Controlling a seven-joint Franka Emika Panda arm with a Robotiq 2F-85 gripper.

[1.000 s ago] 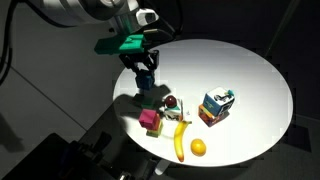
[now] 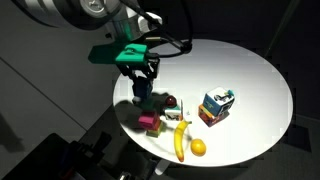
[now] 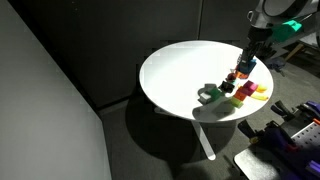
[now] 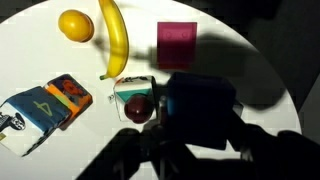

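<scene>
A dark blue block (image 4: pixel 200 105) fills the lower middle of the wrist view, with my gripper shut on it; its fingers are dark and hard to make out. In exterior view 1 the blue block (image 2: pixel 140 88) hangs under the gripper, above a green block (image 2: pixel 148 104). Exterior view 2 shows the blue block (image 3: pixel 247 60) near the table's far right edge. The block hides most of what lies beneath it in the wrist view.
Close by are a pink-red block (image 2: pixel 149 119) and a dark red ball (image 2: pixel 170 101) on a small patterned box. A banana (image 2: pixel 180 140), an orange (image 2: pixel 198 147) and stacked boxes (image 2: pixel 217 103) stand farther off. The white table (image 3: pixel 180 60) is largely clear toward its left.
My gripper and the blue block have moved slightly left in exterior view 1, without coming down. The other objects have stayed put.
</scene>
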